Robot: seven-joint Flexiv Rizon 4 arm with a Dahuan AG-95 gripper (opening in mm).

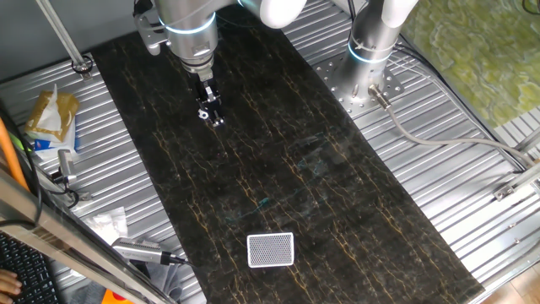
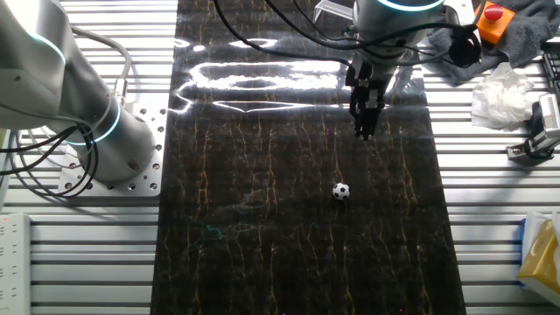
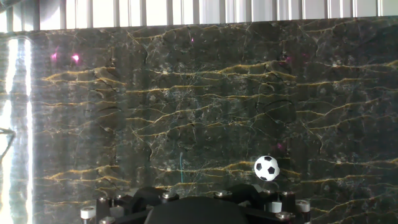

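Note:
A small black-and-white soccer ball (image 2: 341, 192) rests on the dark marbled board, also showing low and right of centre in the wrist view as a ball (image 3: 267, 168). My gripper (image 2: 364, 134) hangs above the board, apart from the ball in exterior view 2. From the other side, the gripper (image 1: 212, 118) points down over the far part of the board, with a small whitish spot by its fingers that I cannot identify for sure. A white mesh basket (image 1: 270, 250) stands near the board's close end. Whether the fingers are open or shut is unclear; their tips are hidden in the wrist view.
The dark board (image 1: 253, 169) is mostly bare, with slatted metal table around it. My arm's base (image 1: 363, 72) stands to the right. Tissue pack (image 1: 53, 114) and a grey device (image 1: 143, 251) lie off its left edge. Cables (image 2: 280, 51) loop near my arm.

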